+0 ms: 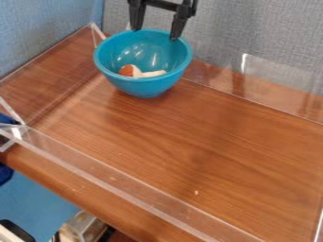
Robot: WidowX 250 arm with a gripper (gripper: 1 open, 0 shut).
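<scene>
My black gripper (157, 34) hangs open at the top of the view, its two fingers pointing down over the back rim of a teal bowl (142, 83). The bowl sits toward the back left of the wooden tray. Inside it lie an orange-red round object (127, 71) and a pale, whitish elongated piece (150, 74). Nothing shows between my fingers.
Clear plastic walls border the wooden floor (209, 156), which is empty to the right of and in front of the bowl. A dark blue object (6, 123) is at the left edge outside the tray.
</scene>
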